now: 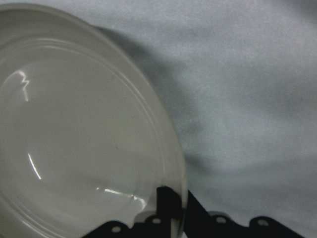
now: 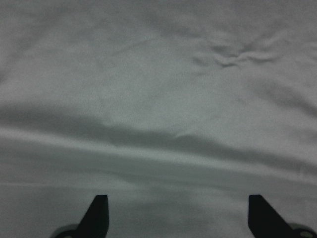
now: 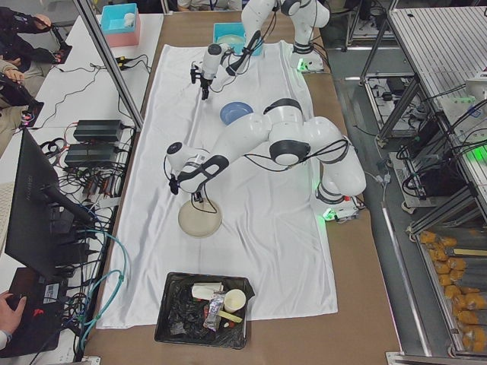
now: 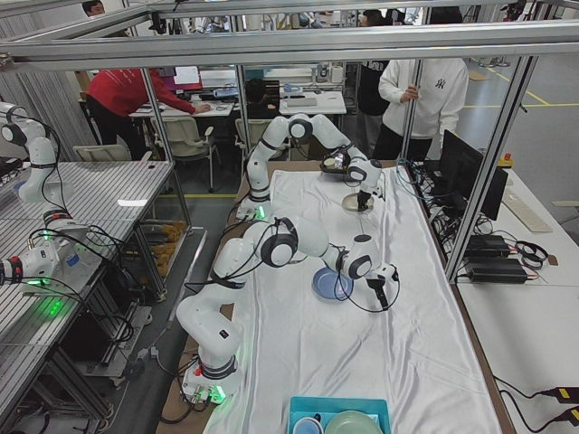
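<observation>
A beige plate (image 3: 199,219) is held just above the white cloth, large in the left wrist view (image 1: 84,129). My left gripper is at that plate's edge, one finger inside the rim and one outside, shut on it. My right gripper stands open above bare cloth, nothing between its fingers. A blue plate (image 4: 332,285) lies on the cloth near the right arm.
A black bin (image 3: 171,304) with mixed items sits beyond one cloth end. A teal tray (image 4: 383,407) with dishes sits at the other. Monitors and cables line the side table; most of the cloth is clear.
</observation>
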